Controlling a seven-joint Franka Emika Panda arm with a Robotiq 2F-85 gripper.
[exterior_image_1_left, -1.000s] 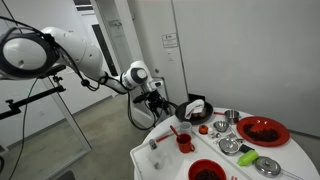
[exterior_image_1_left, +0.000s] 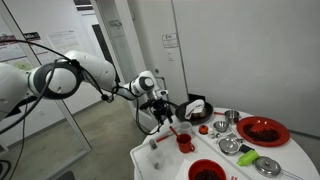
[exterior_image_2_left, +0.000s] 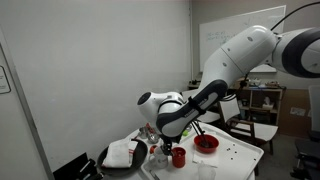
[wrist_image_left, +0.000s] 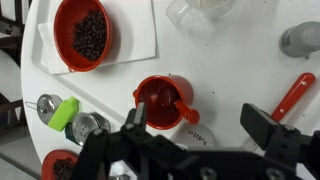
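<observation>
My gripper is open, its two dark fingers wide apart in the wrist view, with nothing held. Below it, ahead of the fingers, a red mug (wrist_image_left: 152, 94) stands on the white table, its handle (wrist_image_left: 187, 112) turned toward the right finger. The same mug (exterior_image_1_left: 185, 144) shows in exterior view 1, to the right of and lower than the gripper (exterior_image_1_left: 160, 112). In exterior view 2 the mug (exterior_image_2_left: 179, 158) is just beside the arm's end. Mug and fingers look apart.
A red bowl of dark beans (wrist_image_left: 82, 35) rests on a white cloth. Near the mug are a clear container (wrist_image_left: 195, 15), a grey cylinder (wrist_image_left: 300, 38) and a red-handled tool (wrist_image_left: 293, 97). A cloth-filled black pan (exterior_image_1_left: 184, 112), a metal pot (exterior_image_1_left: 232, 116) and a large red dish (exterior_image_1_left: 280, 136) stand farther back.
In exterior view 1 the arm has come lower and its gripper has shifted slightly down and right. The mug and the other table items have not moved.
</observation>
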